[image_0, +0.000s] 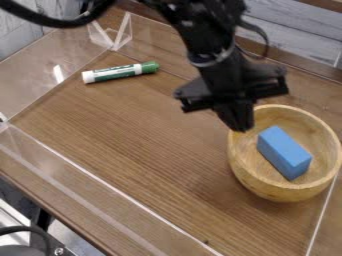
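Observation:
My black gripper (238, 120) is above the left rim of a wooden bowl (245, 165), pointing down, shut, with nothing seen between its fingers. A blue block (283, 150) lies inside the bowl, clear of the gripper. A green and white tube (120, 72) lies at the back left of the wooden table (134, 150).
The middle and front left of the table are bare. A clear edge strip runs along the table's left side, and a white panelled wall (301, 30) stands behind at the right.

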